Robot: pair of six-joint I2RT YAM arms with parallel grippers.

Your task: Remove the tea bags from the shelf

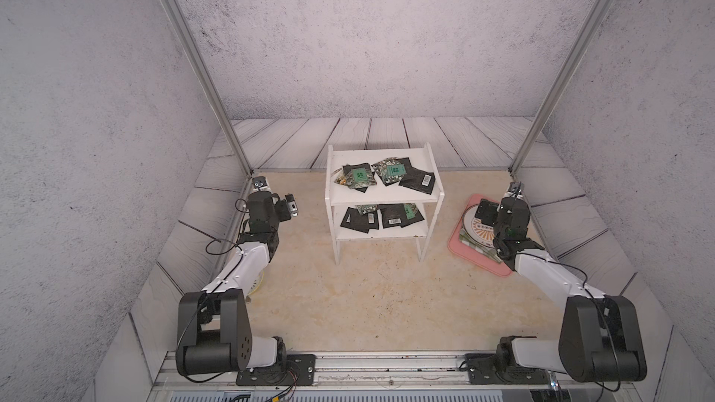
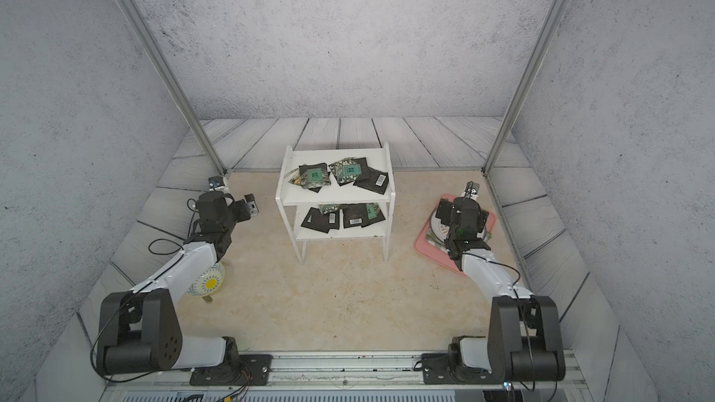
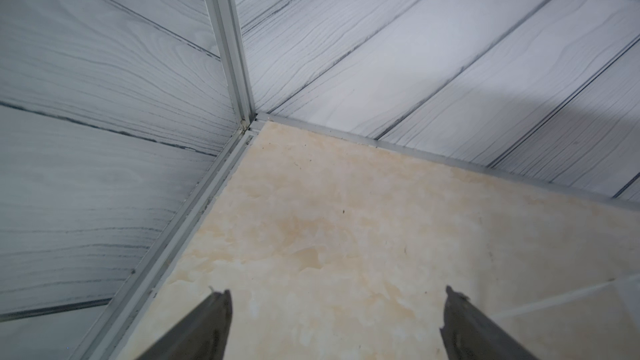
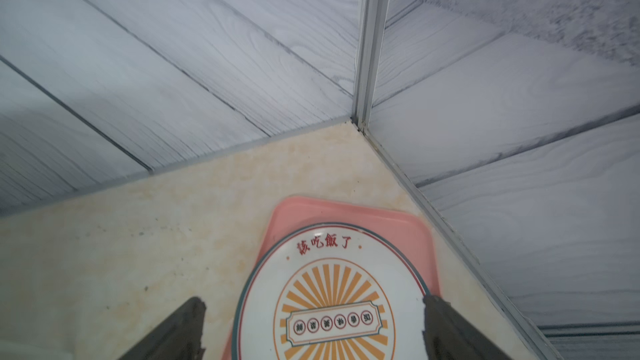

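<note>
A white two-tier shelf (image 1: 342, 195) stands at the middle back of the table. Several dark and green tea bags (image 1: 360, 175) lie in two overlapping groups on its upper board. More black tea bags (image 2: 362, 216) rest on the lower board, also in two groups, partly under the upper board's front edge. To the shelf's left is my left gripper, its fingers (image 3: 216, 323) wide apart over bare table. My right gripper is open too, right of the shelf and above a plate, with nothing between its fingers. Both grippers are clear of the shelf.
A pink tray (image 1: 463, 249) holding a white patterned plate (image 4: 326, 266) lies under the right arm. Beside the left arm sits a round dish with a yellow centre (image 2: 210, 281), partly covered. The table in front of the shelf (image 2: 335, 297) is clear.
</note>
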